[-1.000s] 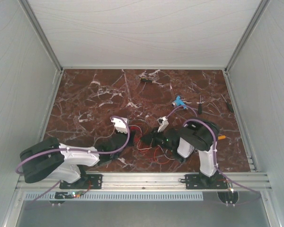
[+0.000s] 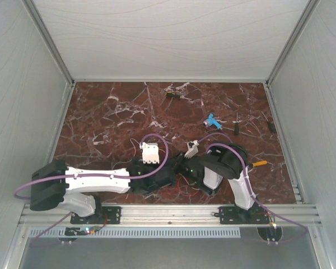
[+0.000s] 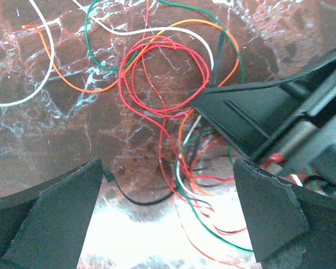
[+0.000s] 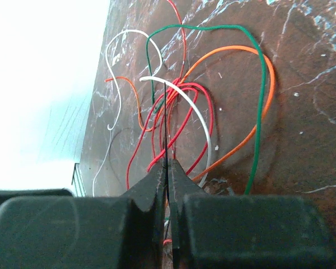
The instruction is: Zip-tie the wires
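Observation:
A bundle of red, orange, green and white wires [image 3: 173, 47] lies in loops on the marble table, with a thin black strap, apparently the zip tie [image 4: 164, 129], running across it. My right gripper is shut, the black strap at its fingertips in the right wrist view; whether it holds the strap is unclear. My left gripper stands open over the wires, its fingers wide apart, with the right gripper's body intruding at the right of the left wrist view. In the top view both arms largely hide the wires.
A blue tool [image 2: 211, 121], screwdrivers [image 2: 236, 128] and an orange-handled tool [image 2: 260, 163] lie to the right and back. The back left of the table [image 2: 106, 112] is clear. White walls enclose the sides and back.
My left arm has moved rightward toward the centre, closer to the right gripper. The right arm has shifted slightly leftward.

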